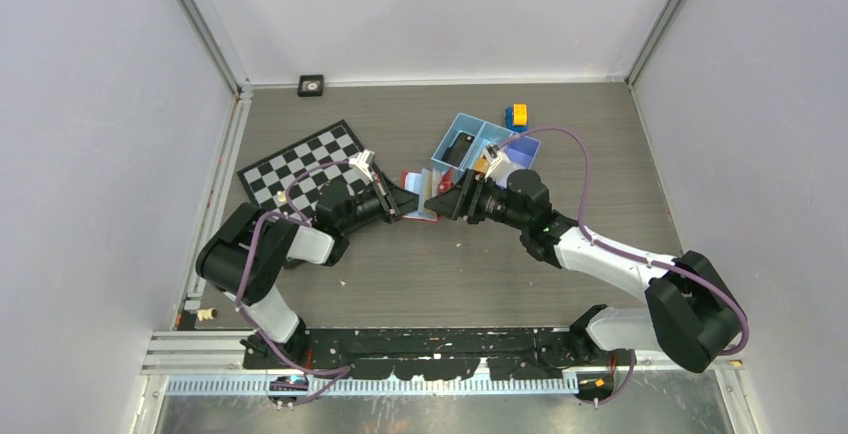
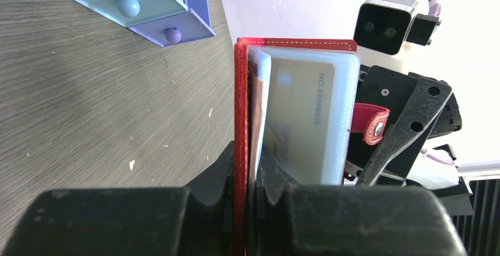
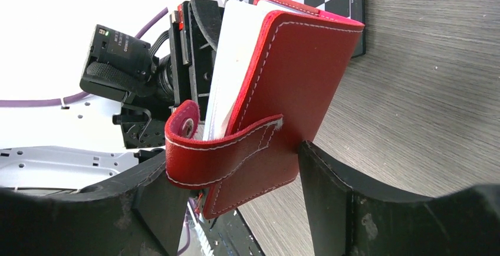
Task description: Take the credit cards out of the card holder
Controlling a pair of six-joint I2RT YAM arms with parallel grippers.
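The red card holder (image 3: 306, 73) hangs partly opened between the two arms, with clear sleeves (image 2: 342, 108) inside. A pale card (image 2: 298, 120) printed with a number shows in one sleeve. My left gripper is shut on one red cover and some sleeve along with it. In the right wrist view the snap strap (image 3: 221, 156) sticks out from the other cover. My right gripper stands part open, one finger on each side of that cover and strap; it does not look clamped. Whether the right finger touches the cover cannot be told.
Behind the holder sits a blue divided box (image 1: 460, 124) with a dark item inside. A checkered board (image 1: 300, 169) lies to the left, partly beneath the left arm. A yellow and blue block (image 1: 516, 116) is at the back. The front table area is clear.
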